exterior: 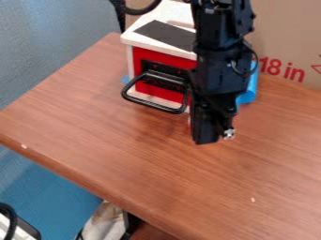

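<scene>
The black gripper [211, 127] of the arm hangs low over the wooden table [138, 178], just right of a small red and white box [158, 56] with a black handle [149, 103] at its front. A small white bit shows by the fingertips; whether the fingers hold anything is hidden. A blue object [247, 86] lies behind the gripper, partly covered by it.
A cardboard panel [288, 49] with red print stands behind on the right. The table's left and front area is bare, with its edge dropping off at lower left, where cables and other items lie below.
</scene>
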